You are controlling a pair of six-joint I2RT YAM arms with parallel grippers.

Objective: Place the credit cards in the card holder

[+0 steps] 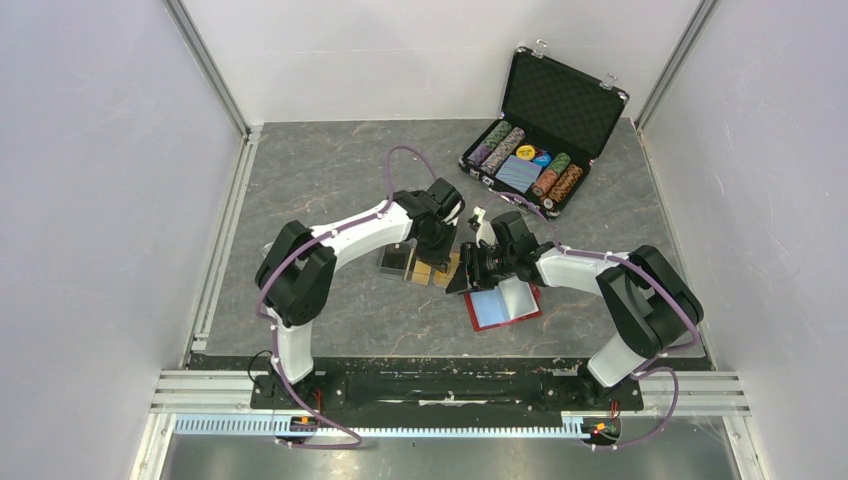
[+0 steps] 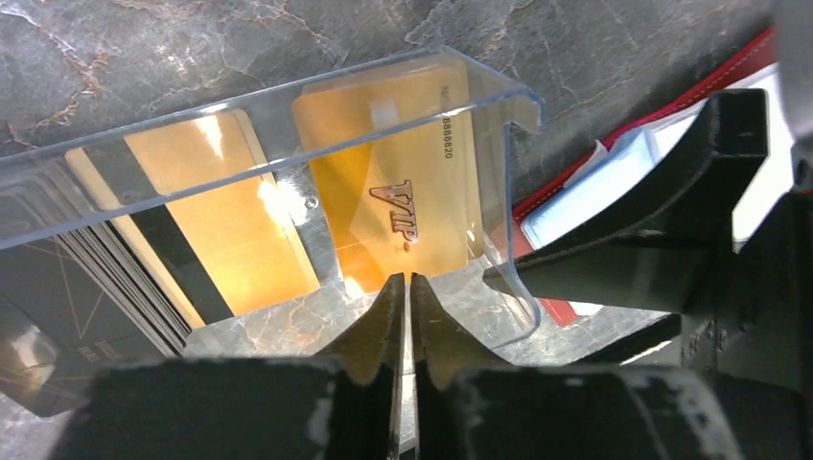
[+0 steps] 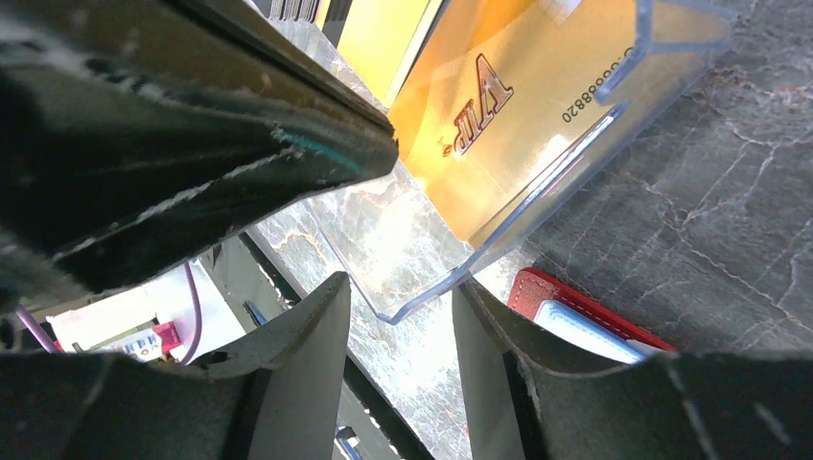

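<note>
A clear card holder (image 2: 513, 129) lies at the centre, with gold cards (image 2: 403, 182) in its end compartment, more gold cards (image 2: 230, 230) beside them and dark cards (image 2: 77, 316) at the other end. My left gripper is over the end gold cards' lower edge, its fingertips close together with nothing visible between them. My right gripper is at the holder's end, fingertips either side of the clear rim; whether it grips it I cannot tell.
A red item (image 1: 505, 315) with blue and white inserts lies right of the holder. An open chip case (image 1: 540, 140) stands at back right. The table's left part is clear.
</note>
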